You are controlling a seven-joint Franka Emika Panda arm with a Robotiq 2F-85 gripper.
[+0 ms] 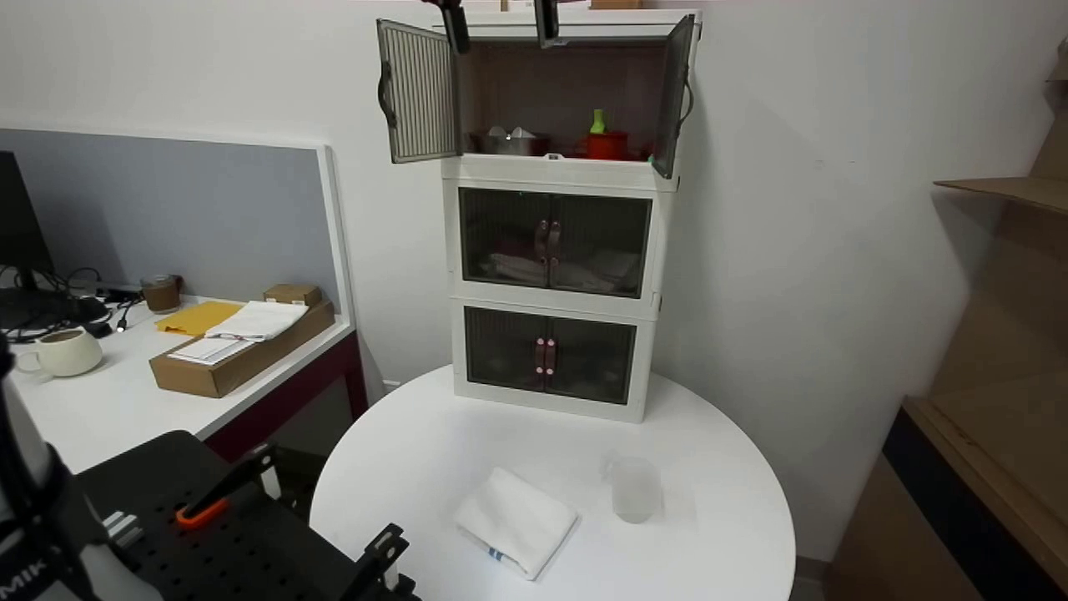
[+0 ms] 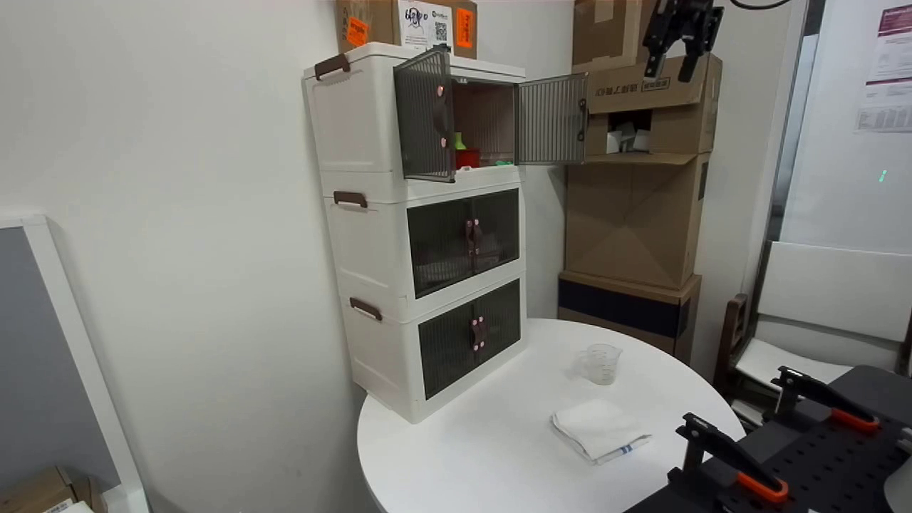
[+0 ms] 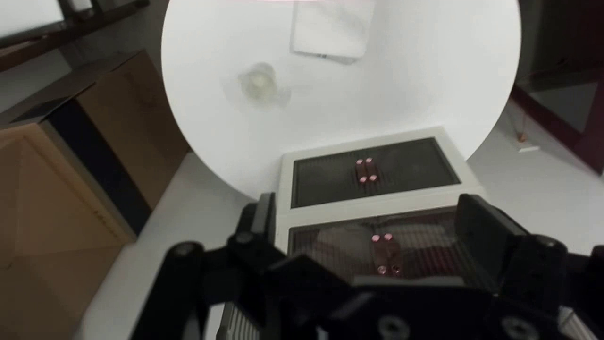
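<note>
High up in exterior view 2, my gripper (image 2: 671,75) stands open, its two fingers apart with nothing between them. In the wrist view the fingers frame the front of a white three-tier cabinet (image 3: 328,210). The top tier's grey doors, left (image 1: 418,92) and right (image 1: 676,98), are swung open; the two lower tiers are shut. Inside the top tier sit a metal pan (image 1: 508,144) and a red pot (image 1: 607,146) with something green behind it. On the round white table (image 1: 400,451) lie a folded white towel (image 1: 516,521) and, apart from it, a clear measuring cup (image 1: 636,491).
Cardboard boxes (image 2: 628,214) are stacked beside the cabinet, and others (image 2: 406,26) rest on its top. A desk (image 1: 120,421) with a mug and a flat box stands left. Black clamps (image 2: 735,457) grip the dark base board. Much of the tabletop is clear.
</note>
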